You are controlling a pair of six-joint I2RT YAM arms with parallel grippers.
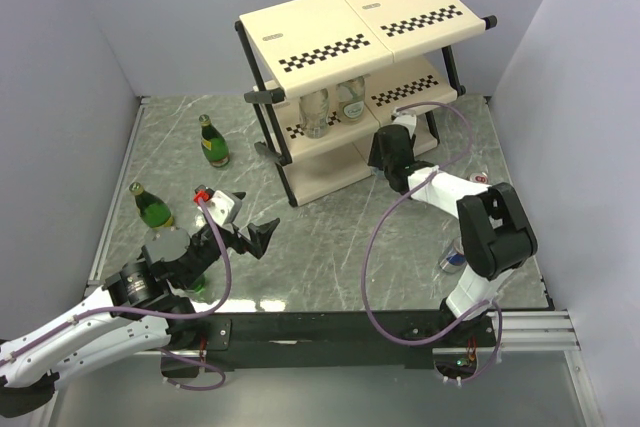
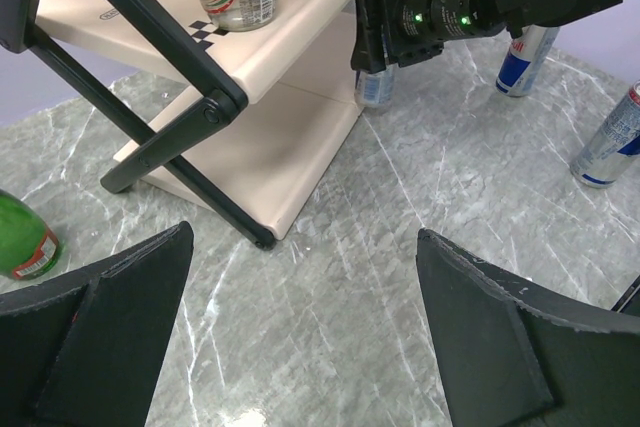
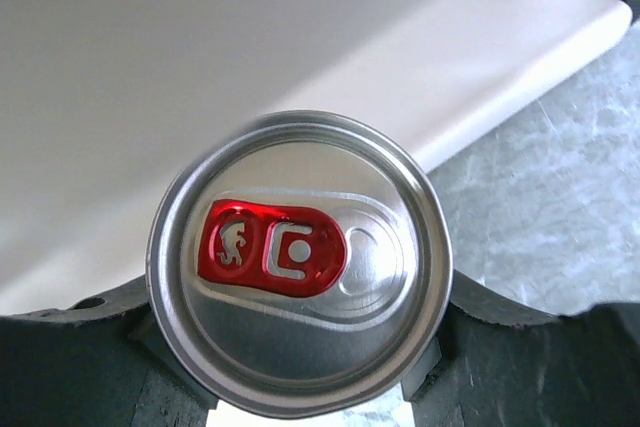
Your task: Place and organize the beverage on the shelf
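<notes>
A silver can with a red pull tab [image 3: 272,247] fills the right wrist view, and my right gripper is shut on it. In the left wrist view the bottom of this can [image 2: 375,88] shows below the right gripper, close to the front edge of the lower shelf board [image 2: 290,152]. The cream shelf [image 1: 315,42] stands at the back, with two clear bottles [image 1: 314,114] on its middle level. My left gripper [image 1: 250,237] is open over the floor at the left, nothing between its fingers.
Green bottles [image 1: 214,145] stand on the left, one partly behind the left arm. Blue and silver cans [image 1: 453,255] stand on the right near the right arm. Bare marble floor [image 1: 310,262] lies between the arms. Black slanted shelf legs [image 2: 150,137] frame the shelf's side.
</notes>
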